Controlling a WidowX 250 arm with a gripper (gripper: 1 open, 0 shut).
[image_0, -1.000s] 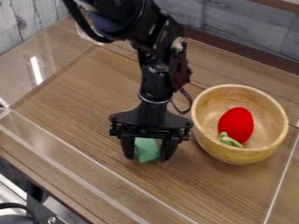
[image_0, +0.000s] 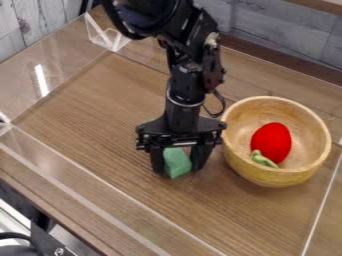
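My black gripper (image_0: 179, 141) is low over the wooden table, its fingers down around a green object (image_0: 177, 163), which is partly hidden behind them. I cannot tell whether the fingers grip it or only surround it.
Just right of the gripper is a wooden bowl (image_0: 289, 177) holding a red object (image_0: 271, 141) and a small green item. The left and front parts of the table (image_0: 80, 130) are clear. A wall runs along the back right.
The gripper has shifted slightly back, up in the view, and its fingers appear turned. The green object still shows among them.
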